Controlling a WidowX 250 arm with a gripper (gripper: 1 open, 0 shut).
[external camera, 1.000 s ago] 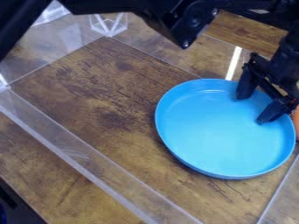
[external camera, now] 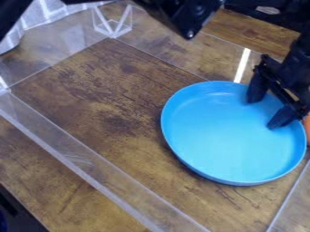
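Note:
A blue round plate (external camera: 224, 140) lies on the wooden floor at the centre right. The dark gripper (external camera: 273, 95) reaches in from the right edge, its black fingers down over the plate's back right rim. An orange thing (external camera: 305, 127) is partly visible behind the gripper at the right edge; I cannot tell what it is, or whether the fingers hold anything.
A dark arm or cable crosses the top left. A clear plastic frame (external camera: 111, 25) stands at the back. Transparent walls run along the left and right. The wooden surface left of the plate is clear.
The dark shape at the top has drawn slightly up and left. The gripper and plate look almost unmoved.

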